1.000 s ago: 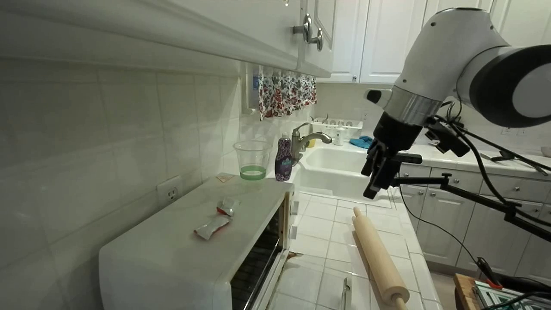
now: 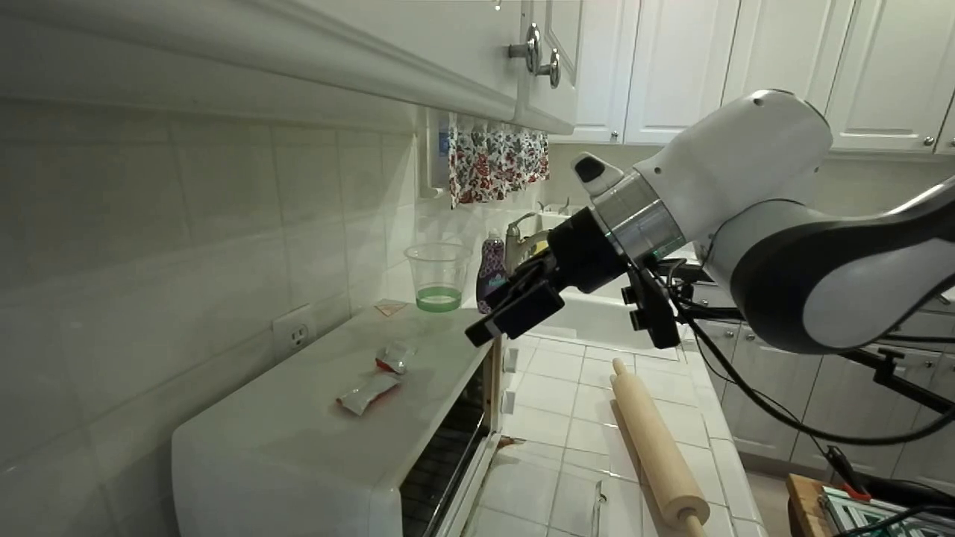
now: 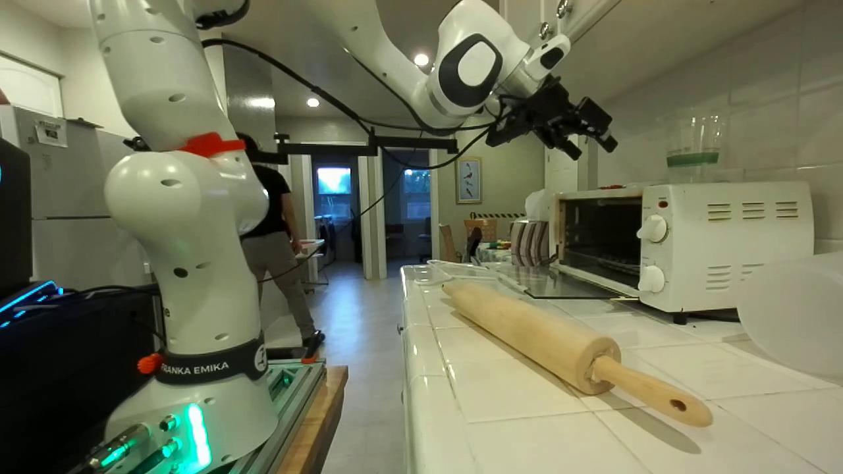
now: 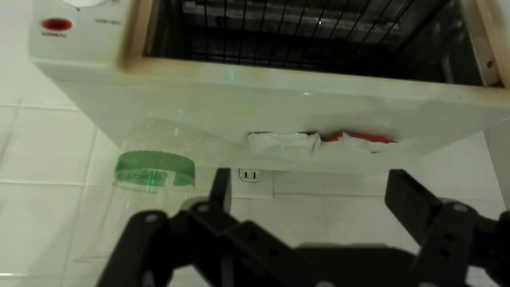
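Observation:
My gripper stands open in the wrist view, with nothing between its fingers. In the first exterior view the gripper (image 2: 479, 327) hangs near the front top edge of the white toaster oven (image 2: 295, 447), whose door is down. Two small white-and-red packets lie on the oven's top: the nearer packet (image 2: 368, 394) is flat, and the other packet (image 2: 394, 357) is crumpled. A clear plastic cup with a green band (image 2: 439, 299) stands at the oven's far end. On the tiled counter rests a wooden rolling pin (image 3: 537, 336), apart from the gripper.
Behind the oven, a tiled wall carries an outlet (image 2: 293, 332). A purple soap bottle (image 2: 492, 271) and the faucet stand beyond it by the sink (image 2: 586, 315). White cabinets (image 2: 430, 45) hang above. The glass oven door (image 3: 565, 283) lies lowered over the counter.
The arm has swung left and toward the oven, tilting the gripper from pointing down to reaching over the oven's front edge. The packets, cup and rolling pin have stayed put.

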